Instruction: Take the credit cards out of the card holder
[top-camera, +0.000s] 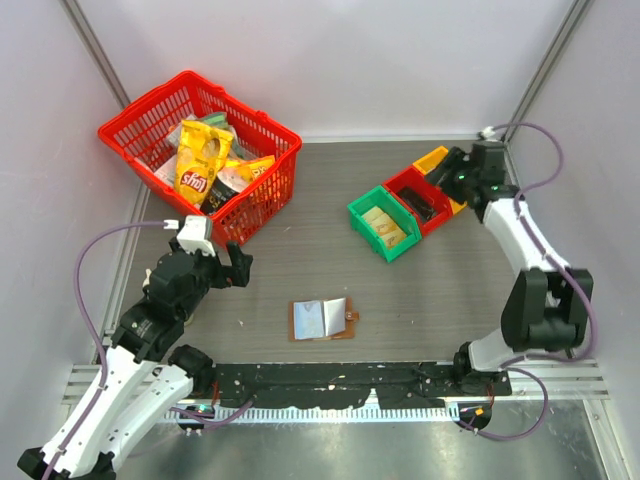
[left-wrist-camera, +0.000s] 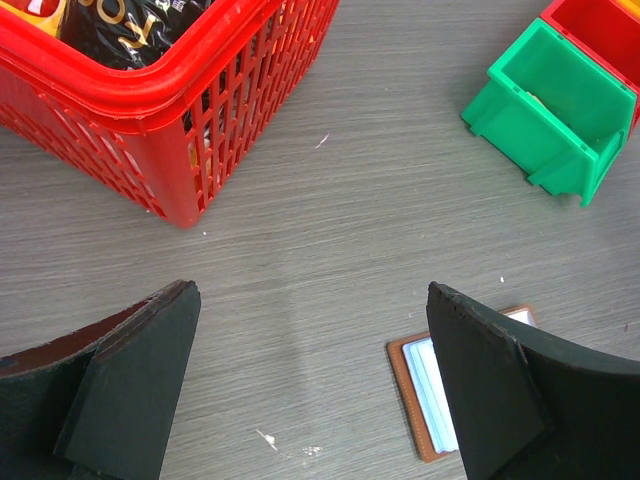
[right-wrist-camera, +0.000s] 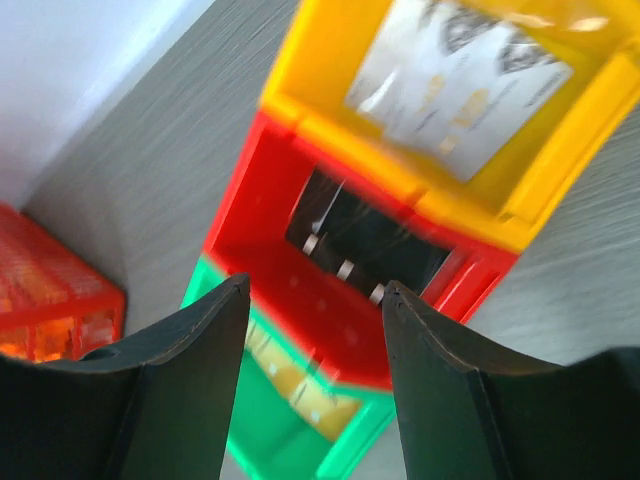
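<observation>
A brown card holder (top-camera: 350, 318) with pale cards in it (top-camera: 310, 318) lies open at the front middle of the table; the left wrist view shows it at lower right, partly behind a finger. My left gripper (top-camera: 240, 265) stands open to the upper left of it. My right gripper (top-camera: 447, 173) is open above the bins at the back right, blurred in the top view. In the right wrist view a yellow bin (right-wrist-camera: 540, 175) holds white packets, a red bin (right-wrist-camera: 250, 210) dark items, a green bin (right-wrist-camera: 355, 440) beige items.
A red basket (top-camera: 270, 210) of snack bags stands at the back left. The middle of the table (top-camera: 310, 250) is clear. Walls enclose the left, back and right sides.
</observation>
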